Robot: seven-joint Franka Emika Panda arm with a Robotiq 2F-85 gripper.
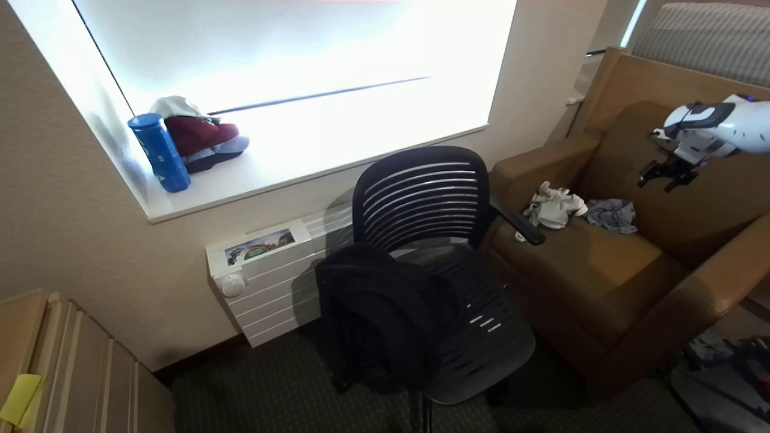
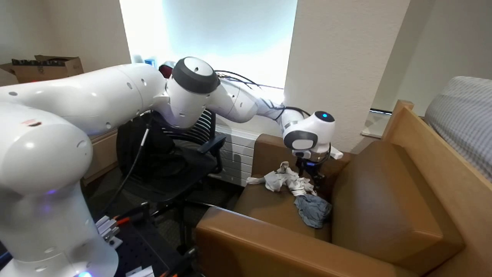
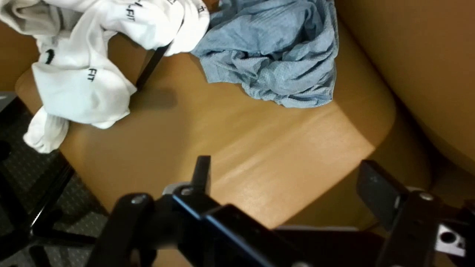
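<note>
On the seat of the brown armchair (image 1: 599, 278) lie white clothes (image 1: 554, 207) in a crumpled heap, with black lettering visible in the wrist view. Touching them is a crumpled grey-blue cloth (image 3: 278, 53), nearer the backrest. My gripper (image 1: 665, 184) hangs in the air above the seat, apart from both. In the wrist view its fingertips stand wide apart, with only bare seat showing between them; one finger (image 3: 202, 173) is on the left. The cloths lie toward the top of that view, beyond the fingers.
A black office chair (image 1: 422, 202) with a dark garment (image 1: 382, 310) over it stands beside the armchair. The armchair's armrests (image 2: 276, 244) and backrest (image 2: 387, 203) rise around the seat. A blue bottle (image 1: 160, 153) and caps (image 1: 198, 135) are on the windowsill. The front seat area is bare.
</note>
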